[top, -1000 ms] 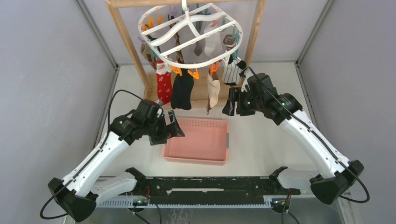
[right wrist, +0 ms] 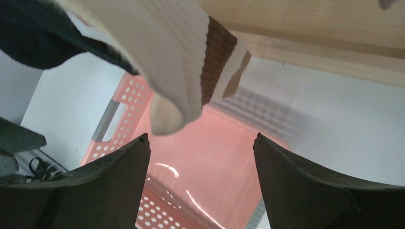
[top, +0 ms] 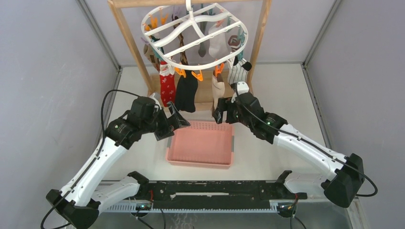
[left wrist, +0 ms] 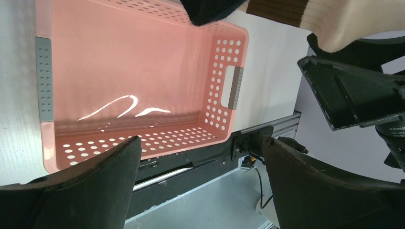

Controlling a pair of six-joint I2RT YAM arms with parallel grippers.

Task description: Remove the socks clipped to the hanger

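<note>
A white oval hanger [top: 192, 43] has socks clipped around its rim. At the front hang a red patterned sock [top: 167, 88], a black sock [top: 186, 90] and a beige sock [top: 218, 88], held by orange clips [top: 219, 68]. My left gripper [top: 178, 123] is open and empty below the black sock, whose end [left wrist: 210, 10] shows at the top of the left wrist view. Beside the beige sock's lower end is my right gripper [top: 220, 110]. In the right wrist view, a wide gap separates its fingers [right wrist: 114, 183], and the beige sock [right wrist: 179, 62] hangs just past the tips, not gripped.
An empty pink basket [top: 200, 164] stands on the white surface below the hanger. A wooden frame [top: 132, 50] rises on both sides of the socks. To the right is a striped sock [top: 238, 71]; more socks, including a white one [top: 218, 43], hang behind.
My right gripper has moved left and slightly down, reaching the beige sock. The left gripper has shifted a little up. The socks remain clipped.
</note>
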